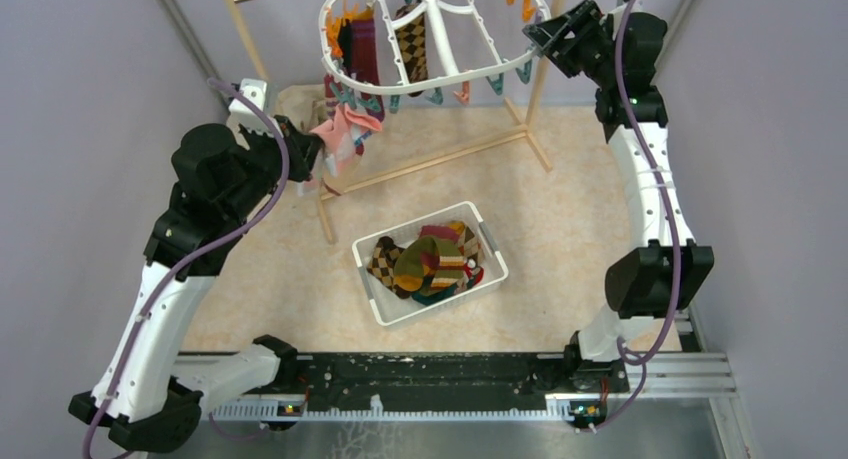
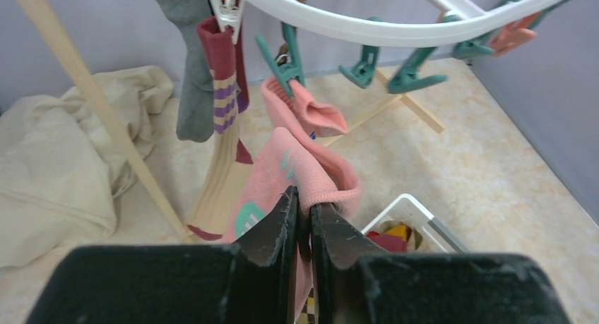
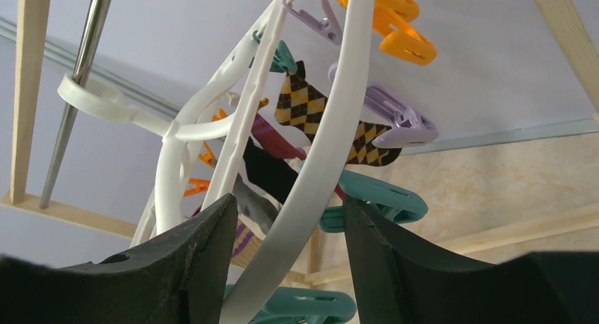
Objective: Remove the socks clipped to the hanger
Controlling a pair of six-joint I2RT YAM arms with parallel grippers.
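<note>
My left gripper is shut on a pink sock (image 2: 261,190), whose top end hangs beneath a teal clip (image 2: 286,73) on the white hanger. A striped sock (image 2: 222,105), a grey sock (image 2: 194,112) and a checkered sock (image 3: 300,105) hang nearby, with other dark socks. In the right wrist view, the hanger's white rail (image 3: 325,169) runs between the fingers of my right gripper; whether they grip it tightly is unclear.
A white basket (image 1: 430,313) of socks sits on the floor below. The wooden stand (image 1: 430,161) spans behind it. A beige cloth (image 2: 49,169) lies at the left.
</note>
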